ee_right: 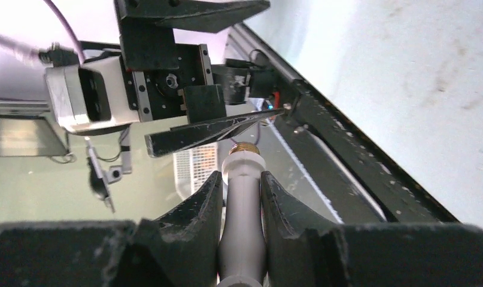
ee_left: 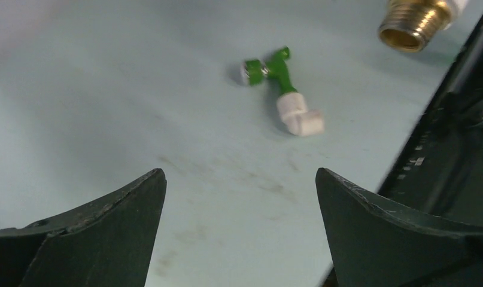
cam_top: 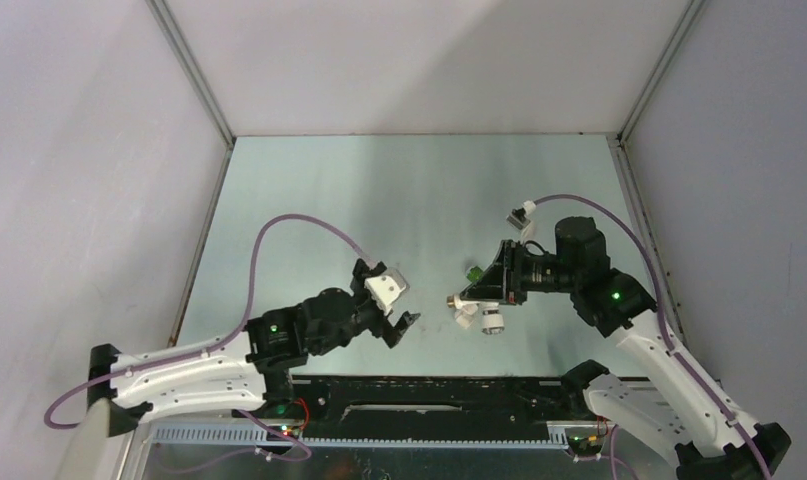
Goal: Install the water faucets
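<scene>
In the top view my left gripper (cam_top: 391, 294) stands wide open, with nothing between its black fingers. To its right, my right gripper (cam_top: 471, 292) is closed around the pipe of a white faucet (ee_right: 243, 206). That faucet's brass threaded end (ee_left: 408, 27) points toward the left arm, and its white round knob (cam_top: 492, 322) hangs on the front side. A green faucet (ee_left: 281, 73) with a white elbow (ee_left: 301, 119) lies on the table, apart from both grippers. From above, the right gripper partly covers it.
Behind the arms the pale table (cam_top: 309, 190) is bare. A black rail (cam_top: 409, 390) runs along its front edge. Smudges mark the surface near the green faucet. Purple cables (cam_top: 254, 260) arch over each arm.
</scene>
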